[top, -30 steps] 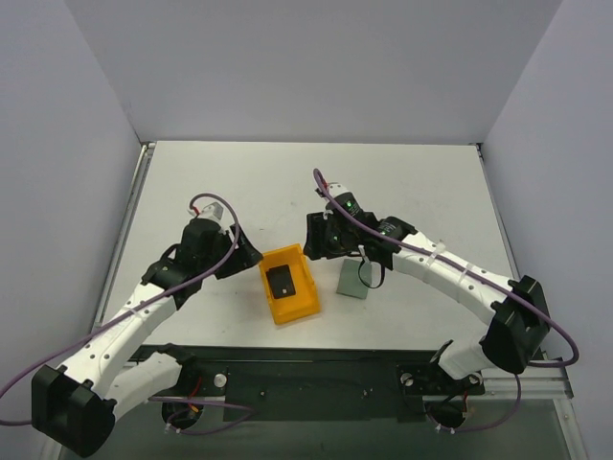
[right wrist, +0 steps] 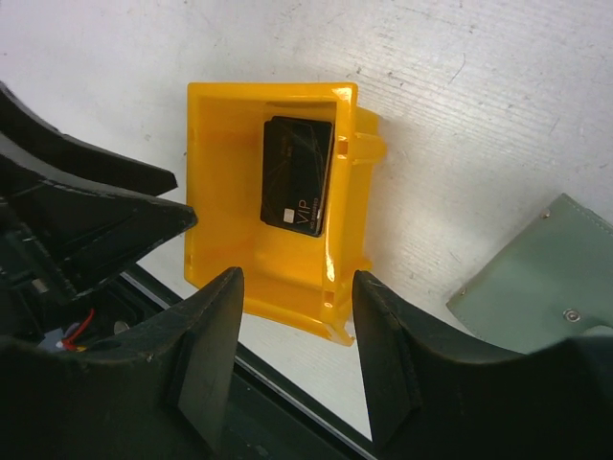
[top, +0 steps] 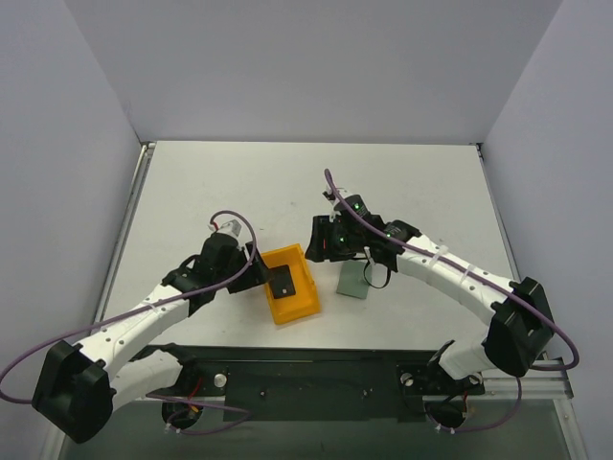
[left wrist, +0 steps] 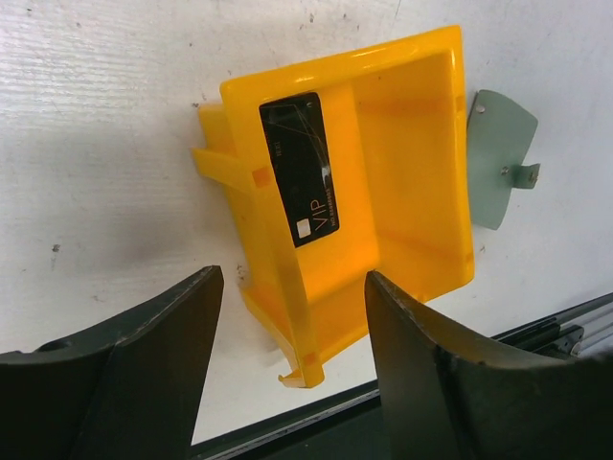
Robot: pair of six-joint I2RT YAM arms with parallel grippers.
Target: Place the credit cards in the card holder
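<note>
Inside a yellow tray (top: 307, 303) lie black cards (right wrist: 295, 176) marked VIP, stacked against one side; how many cannot be made out. A grey-green card holder (top: 352, 279) rests flat on the table to the right of the tray, with a metal snap (right wrist: 572, 314) showing. My left gripper hangs above the tray's left side, its fingers apart and nothing between them. Over the gap between tray and holder is my right gripper, its fingers likewise parted and empty. The left gripper's dark fingers (right wrist: 124, 225) reach in over the tray's edge in the right wrist view.
The white table (top: 239, 172) is bare behind the arms and to the right of the holder. Its dark front edge (top: 287, 355) runs just in front of the tray. Both grippers are close together.
My left gripper has moved right and a little toward the front, to the tray's side. The right gripper has shifted only slightly. Tray, cards and holder look unmoved.
</note>
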